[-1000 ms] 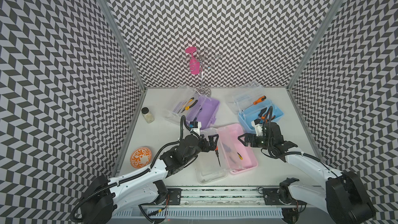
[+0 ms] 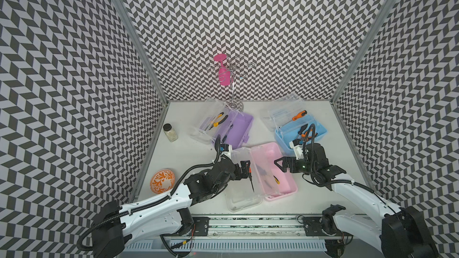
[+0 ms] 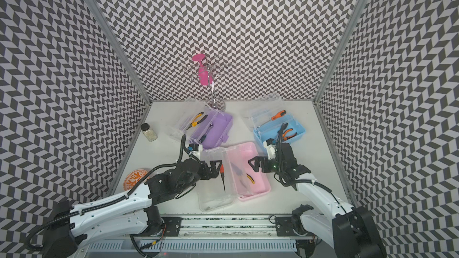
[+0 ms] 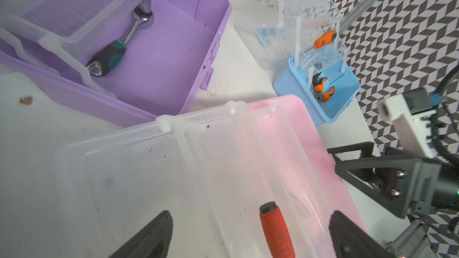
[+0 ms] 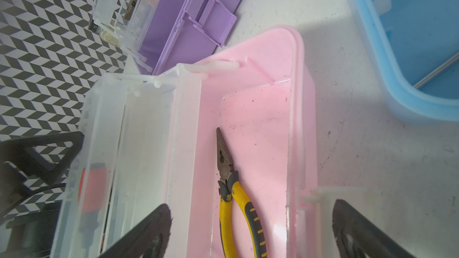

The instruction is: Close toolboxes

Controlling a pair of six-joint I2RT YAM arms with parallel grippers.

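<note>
Three toolboxes stand with lids folded back. The pink toolbox [image 2: 284, 181] is at the front, its clear lid [image 2: 236, 200] lying to the left with a red-handled screwdriver [image 4: 277, 231] in it; yellow pliers [image 5: 227, 224] rest in the pink base. Behind are the purple toolbox [image 2: 241, 129] and the blue toolbox [image 2: 286, 136], each with a clear lid leaning back. My left gripper [image 2: 245, 169] is over the pink box's lid, fingers apart and empty. At the pink box's right wall, my right gripper [image 2: 282, 163] is open, nothing between its fingers.
A seasoning jar [image 2: 170, 132] and an orange patterned bowl [image 2: 162, 181] stand on the left. A metal rack with a pink goblet [image 2: 224, 75] is at the back. Bare table [image 2: 315, 196] lies at the front right.
The left gripper moved slightly over the clear lid. The right gripper has barely shifted. The boxes and lids have not visibly moved.
</note>
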